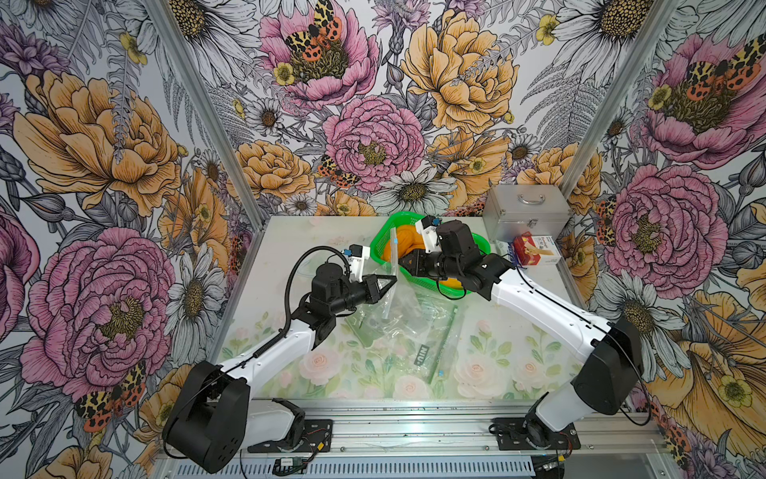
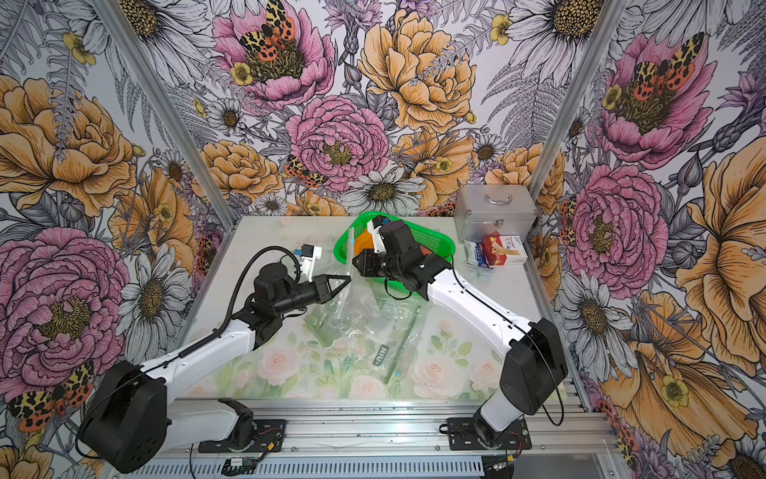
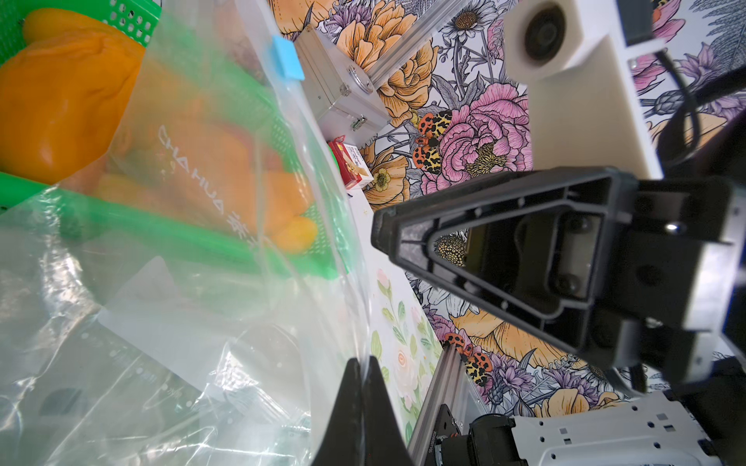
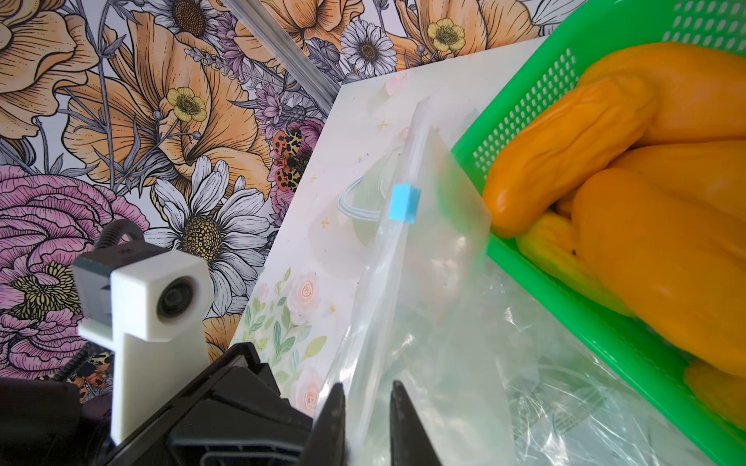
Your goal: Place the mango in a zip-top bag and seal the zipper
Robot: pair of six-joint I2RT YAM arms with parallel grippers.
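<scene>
A clear zip top bag (image 3: 210, 365) with a blue slider (image 4: 403, 203) on its zipper strip hangs between my two grippers, in front of the mangoes (image 4: 645, 233). Those mangoes lie in a green basket (image 4: 567, 326); through the film I see no fruit inside the bag. My left gripper is shut on the bag's edge, the film running into its fingertips. Part open, my right gripper has the zipper strip running up between its fingers, with space beside the strip. Both grippers stand close together just in front of the basket.
Other clear bags (image 1: 423, 343) lie flat on the floral table in front of the grippers. A metal case (image 1: 526, 209) and a red box (image 1: 535, 249) stand at the back right. The table's right front (image 1: 518, 363) is clear.
</scene>
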